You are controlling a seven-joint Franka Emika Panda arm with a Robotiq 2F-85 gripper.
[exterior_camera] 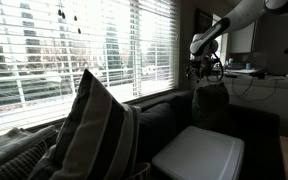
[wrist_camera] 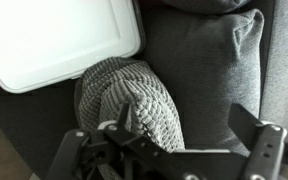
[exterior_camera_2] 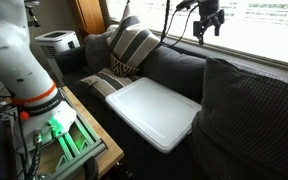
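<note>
High above the sofa, in front of the window, hangs my gripper [exterior_camera: 206,70], seen also at the top of exterior view 2 [exterior_camera_2: 210,24]. In the wrist view its two dark fingers stand wide apart, with no object held between them. Below lies a dark knitted pillow [wrist_camera: 139,100], large at the right of exterior view 2 [exterior_camera_2: 252,110]. A white flat board or lid [exterior_camera_2: 154,108] rests on the sofa seat, its corner at the wrist view's upper left [wrist_camera: 59,40]. A striped cushion [exterior_camera: 92,130] leans at the sofa's other end.
The grey back cushion [wrist_camera: 209,70] lies beside the knitted pillow. Window blinds [exterior_camera: 64,55] run behind the sofa. A wooden table edge [exterior_camera_2: 96,128] borders the robot's base, and a white boxy appliance [exterior_camera_2: 59,42] stands at the far left.
</note>
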